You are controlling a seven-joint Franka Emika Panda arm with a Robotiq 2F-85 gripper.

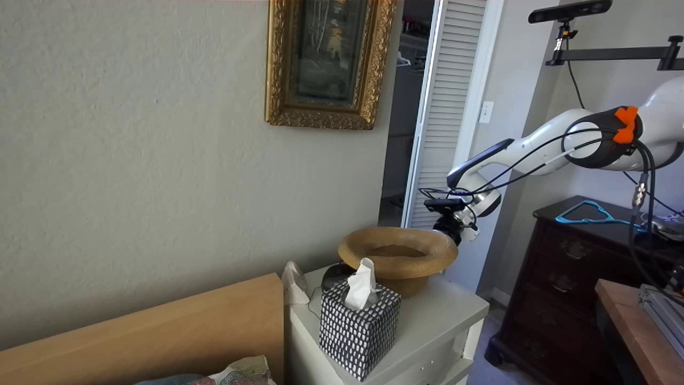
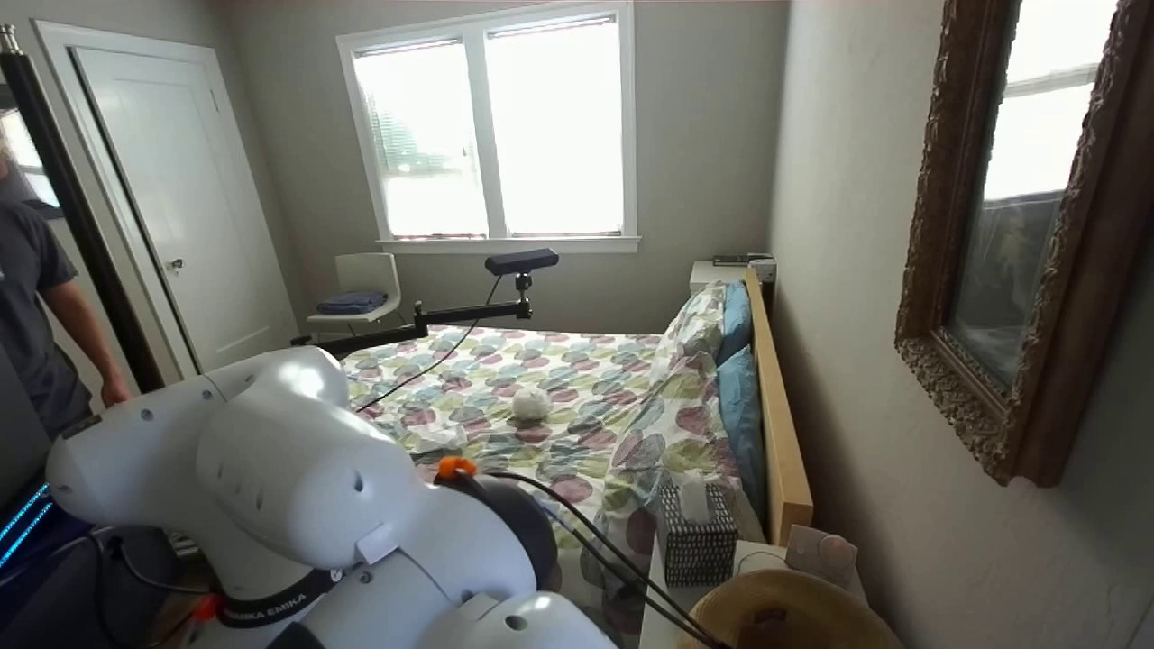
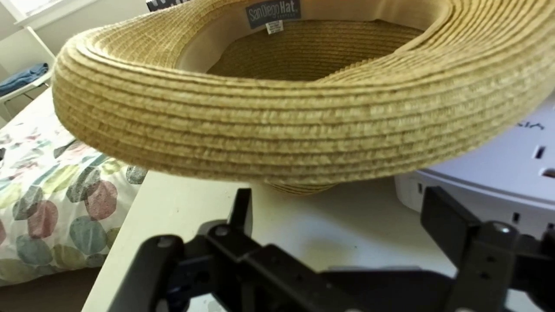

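A tan straw hat (image 1: 397,252) rests crown down on the white nightstand (image 1: 442,308), its opening facing up. In the wrist view the near brim of the hat (image 3: 291,125) curls across the upper part, with a label inside the crown. My gripper is open, its two black fingers well apart below the brim. Nothing lies between the fingers; the nightstand top (image 3: 182,203) shows through the gap. Behind the hat in exterior view 1, my gripper's fingertips are hidden. In exterior view 2 part of the hat (image 2: 801,611) shows at the bottom edge.
A black-and-white patterned tissue box (image 1: 360,330) stands close to the hat. A pale wedge-shaped object (image 1: 295,284) is near the wall. The bed (image 2: 519,373) lies beyond the nightstand. A white slotted object (image 3: 484,166) sits right of the hat in the wrist view.
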